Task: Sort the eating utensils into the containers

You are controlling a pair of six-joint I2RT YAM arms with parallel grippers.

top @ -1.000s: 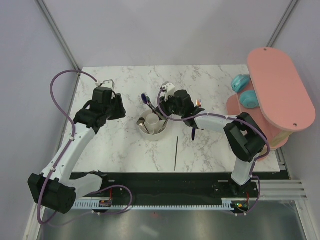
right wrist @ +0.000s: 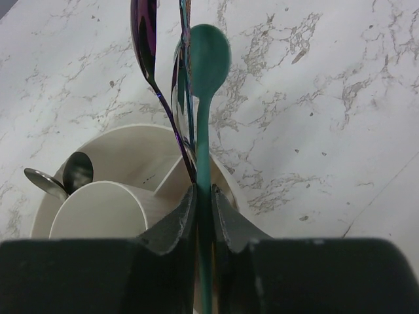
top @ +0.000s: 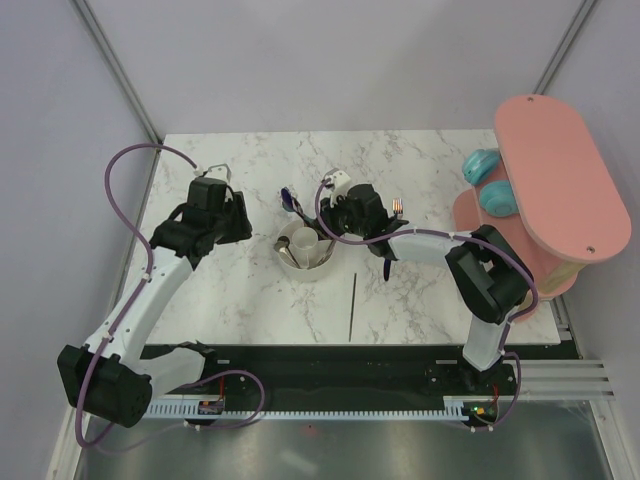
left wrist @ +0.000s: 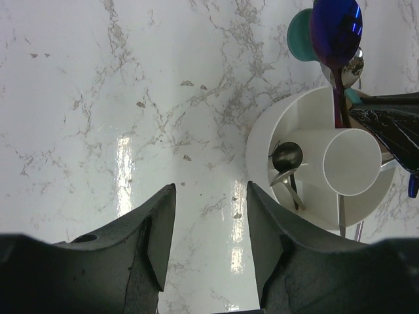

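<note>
A round white divided container (left wrist: 260, 147) holds a white inner cup (left wrist: 352, 162), with small metal spoons (left wrist: 287, 156) in its left compartment. A dark blue-purple spoon (left wrist: 336, 33) and a teal spoon (right wrist: 211, 60) stand in its far part, heads leaning out over the back rim. Over that part, my right gripper has its fingertips close on both sides of the teal handle; whether they grip it is unclear. The lower end of that handle is hidden. Left of the container, my left gripper is open over bare table, with nothing between its fingers.
A thin dark stick (top: 352, 308) lies right of the container. A fork (top: 398, 206) and a dark utensil (top: 387, 268) lie near the right arm. A pink rack (top: 565, 170) with teal cups (top: 497, 198) stands far right. The table's left side is clear.
The leaning spoon heads and right gripper have shifted very slightly over the last second. My left arm has barely moved. The container and loose utensils stay in place.
</note>
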